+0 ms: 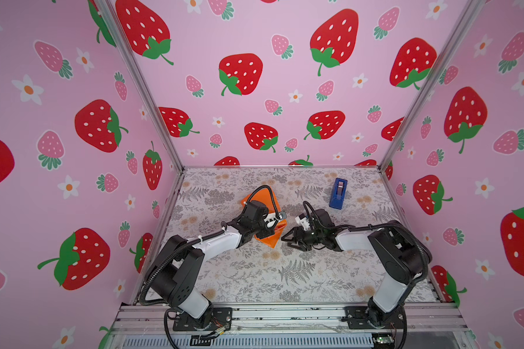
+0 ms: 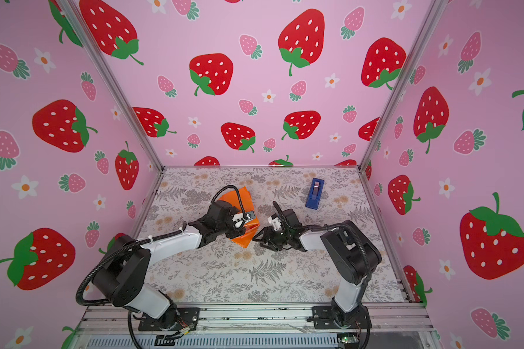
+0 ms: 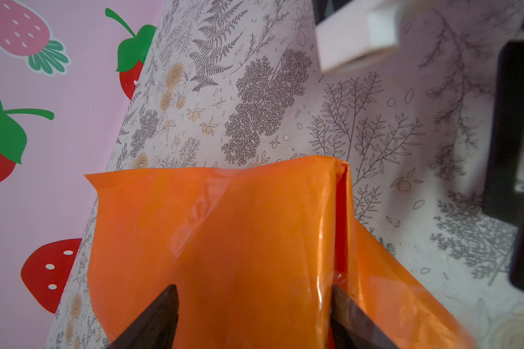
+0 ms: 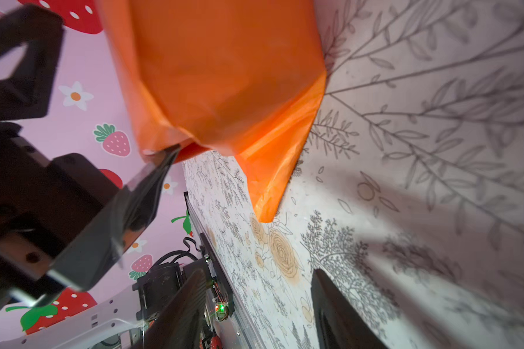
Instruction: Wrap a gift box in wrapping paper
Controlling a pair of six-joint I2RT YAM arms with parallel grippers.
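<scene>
Orange wrapping paper [image 1: 263, 199] lies left of the table's middle, partly covered by my left arm. In the left wrist view the paper [image 3: 244, 226] is folded into a raised block with a straight edge, and a shiny clear strip crosses its top; no bare box surface shows. My left gripper is open low over this block, one finger at its raised edge. In the right wrist view a pointed flap of paper [image 4: 273, 168] hangs out beyond the block. Short of that flap, my right gripper stands open, with only tabletop visible between its fingers.
A blue tool [image 1: 338, 193], perhaps a tape dispenser, lies at the back right. The two grippers are close together at the paper's right side. The patterned table [image 1: 297, 272] is clear in front, and pink strawberry-printed walls enclose it.
</scene>
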